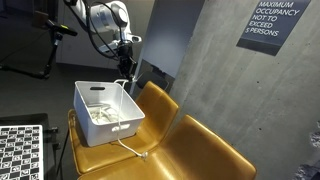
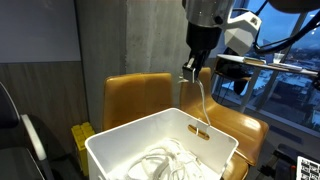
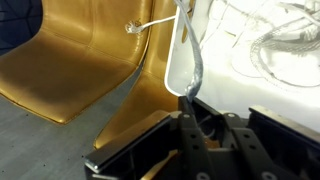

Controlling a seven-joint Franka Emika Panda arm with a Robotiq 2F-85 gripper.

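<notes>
A white cord (image 3: pixel 192 45) is pinched in my gripper, which is shut on it. In the second exterior view, that gripper (image 2: pixel 190 74) hangs above the white bin (image 2: pixel 120 145), with the cord (image 2: pixel 203 100) dropping from it near the bin's chair side. Most of the cord lies in loose coils (image 2: pixel 165 160) inside the bin. Its end piece (image 1: pixel 143 155) rests outside, on the tan chair seat, and the cord (image 1: pixel 124 145) runs over the bin's rim towards it.
The bin (image 1: pixel 98 133) stands on a row of tan chairs (image 1: pixel 200 155) along a concrete wall. A checkered board (image 1: pixel 20 155) is at the lower left. The seats to the right of the bin are bare apart from the cord end.
</notes>
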